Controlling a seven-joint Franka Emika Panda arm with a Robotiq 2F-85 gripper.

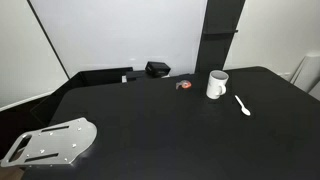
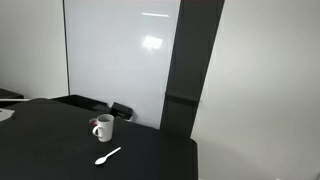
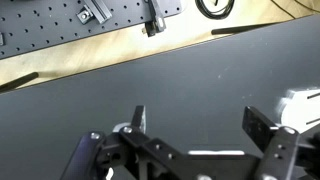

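A white mug [image 1: 217,86] stands upright near the back right of the black table in exterior view 1, its handle toward the right. Beside it, slightly nearer, lies a white spoon [image 1: 243,106]. Exterior view 2 shows the same mug [image 2: 105,128] with the spoon [image 2: 107,156] in front of it. Only the wrist view shows my gripper; it is open, fingers wide apart, with nothing between the tips. Dark table surface lies beneath it. A thin white strip [image 3: 217,152] shows behind the gripper's body, mostly hidden, and I cannot tell what it is.
A small red and grey object [image 1: 184,85] sits left of the mug, near a black box [image 1: 157,69] at the back edge. A metal plate [image 1: 52,142] is at the left. The table's middle is clear. A perforated plate [image 3: 70,22] borders the wrist view's top.
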